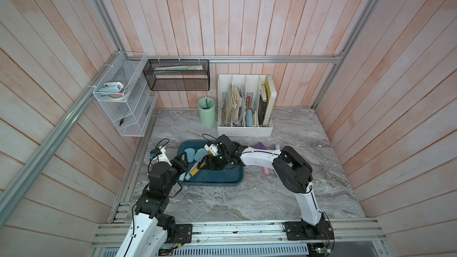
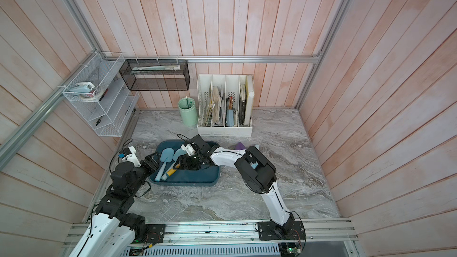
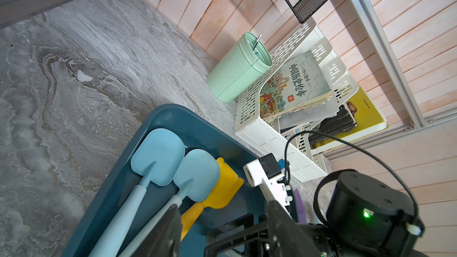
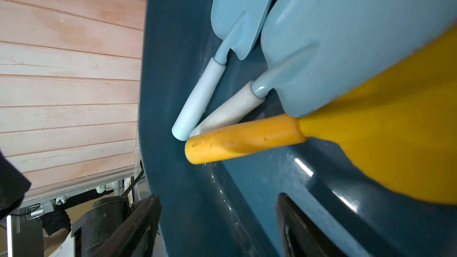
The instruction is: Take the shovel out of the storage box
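The dark blue storage box (image 1: 219, 177) holds two light blue shovels, the leftmost (image 3: 159, 157) and the middle one (image 3: 197, 173), plus a yellow shovel (image 3: 221, 188). In the right wrist view the yellow handle (image 4: 242, 138) lies across the end of the neighbouring pale handle (image 4: 228, 107). My right gripper is low over the box, its fingers apart with the yellow handle just beyond their tips and nothing between them. At the box's left end my left gripper hovers open and empty.
On the table right of the box lie a purple shovel with a pink handle (image 1: 266, 170) and a light blue one, partly hidden by my right arm. Behind stand a green cup (image 1: 206, 111) and a white file rack (image 1: 245, 131). The front table is clear.
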